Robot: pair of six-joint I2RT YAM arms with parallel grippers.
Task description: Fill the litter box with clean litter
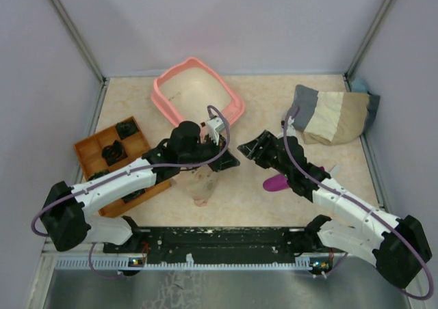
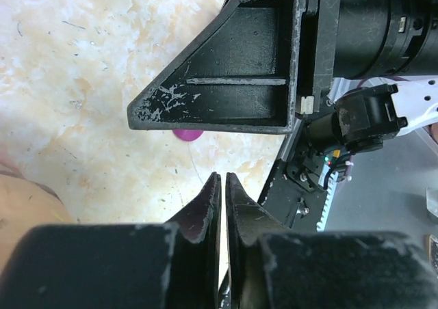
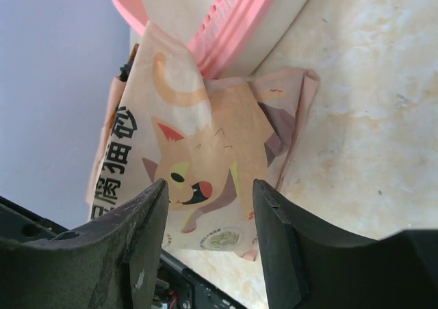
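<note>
The beige litter bag with a printed orange cat [image 3: 198,158] stands near the table's middle, in front of the pink litter box [image 1: 163,98], which is empty of visible litter. My left gripper [image 1: 229,160] is just to the right of the bag; in the left wrist view its fingertips [image 2: 223,179] are slightly apart with nothing visible between them. My right gripper [image 1: 250,148] is just right of it, fingers apart, facing the bag in the right wrist view with nothing held. A magenta scoop [image 1: 276,182] lies under the right arm.
A wooden organiser [image 1: 92,155] with black items is at the left. A folded striped cloth [image 1: 335,114] lies at the back right. Bare table shows between the box and cloth and at the front.
</note>
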